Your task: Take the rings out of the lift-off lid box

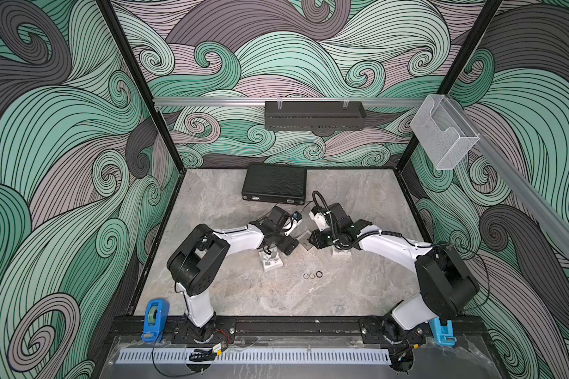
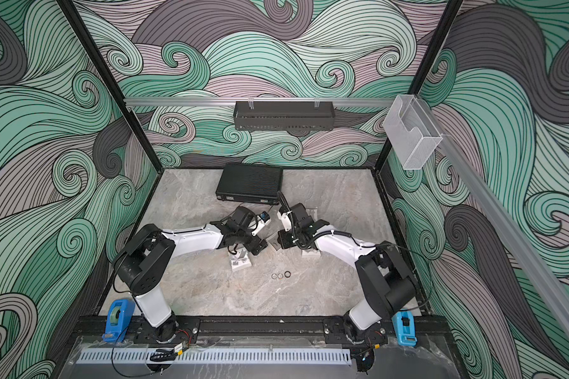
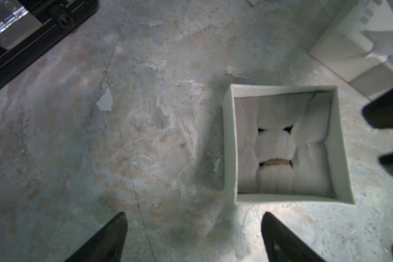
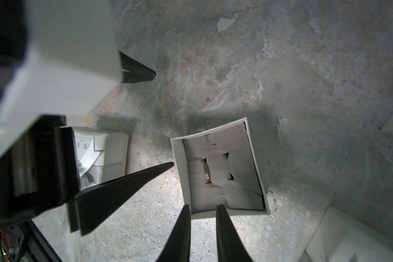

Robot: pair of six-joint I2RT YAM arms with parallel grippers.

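Observation:
The open white box [image 3: 229, 148] stands on the table with a grey padded insert, seen in both wrist views. A gold ring [image 4: 207, 171] sits in one slot of that insert; the other slots look empty. My left gripper is open beside the box, its fingers empty. Over the box's near edge in the right wrist view, my right gripper is part open, with a narrow empty gap between its fingertips. Three rings lie on the table in front: two light ones [image 1: 306, 276] [image 1: 311, 276] and a dark ring [image 1: 319, 274].
White box parts rest nearby: one [image 1: 272, 260] below the left gripper, another [image 1: 340, 252] below the right arm. A black case [image 1: 275, 182] stands at the back. The two grippers are close together around the box. The front table area around the rings is mostly clear.

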